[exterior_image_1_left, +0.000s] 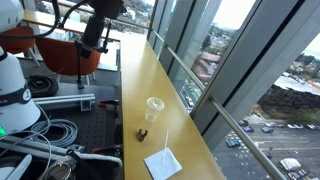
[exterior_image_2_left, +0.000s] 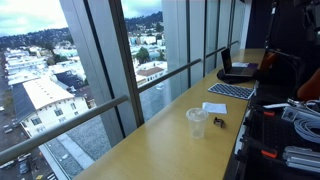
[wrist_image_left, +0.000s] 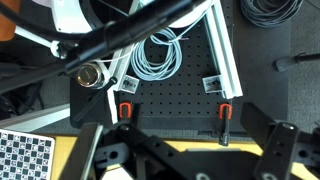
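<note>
A clear plastic cup (exterior_image_1_left: 154, 108) stands upright on the wooden counter and also shows in exterior view 2 as a cup (exterior_image_2_left: 196, 123). Close to it lies a small dark object (exterior_image_1_left: 142, 135), too small to identify. A white sheet (exterior_image_1_left: 162, 164) with a thin pale stick (exterior_image_1_left: 166, 141) at its far edge is nearer the camera. My gripper is open, its dark fingers spread wide along the bottom of the wrist view with nothing held. It hangs away from the cup, above the black base plate; only a strip of counter shows beneath it.
The perforated black base plate (wrist_image_left: 185, 80) carries metal rails and coiled cables (wrist_image_left: 157, 62). A checkered board (exterior_image_2_left: 230, 90) and a laptop (exterior_image_2_left: 237, 72) occupy the counter's far part in exterior view 2. Tall windows border the counter. Bare counter (exterior_image_2_left: 135, 150) extends left of the cup there.
</note>
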